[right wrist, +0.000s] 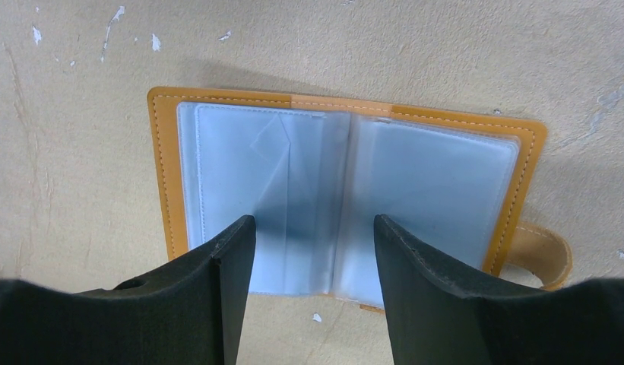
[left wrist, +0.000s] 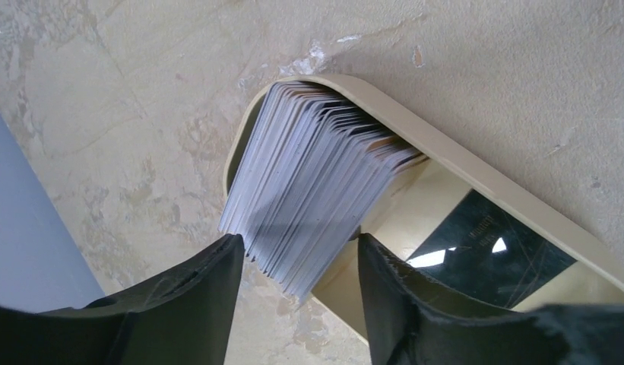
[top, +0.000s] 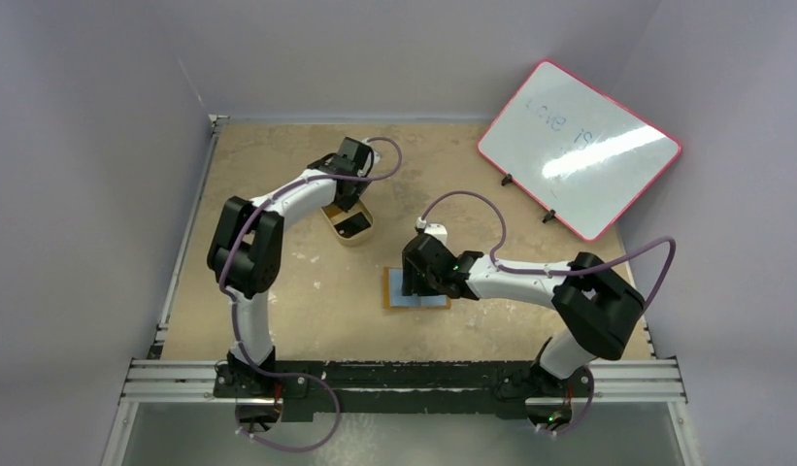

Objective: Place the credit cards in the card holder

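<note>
A stack of white cards [left wrist: 308, 175] stands leaning at one end of a beige bin [left wrist: 476, 171] in the left wrist view. My left gripper is part open above the bin, its fingertips on either side of the stack; whether they touch it I cannot tell. In the top view, the left arm hides the stack. The card holder [right wrist: 168, 182], tan with clear bluish sleeves [right wrist: 430, 190], lies spread open and flat in the right wrist view. Over its sleeves, my right gripper stands open and empty.
A dark card [left wrist: 491, 247] lies on the bin's floor beside the stack. The whiteboard [top: 579, 146] with a red frame occupies the back right. Bare table shows between the bin and the holder, and left of the holder.
</note>
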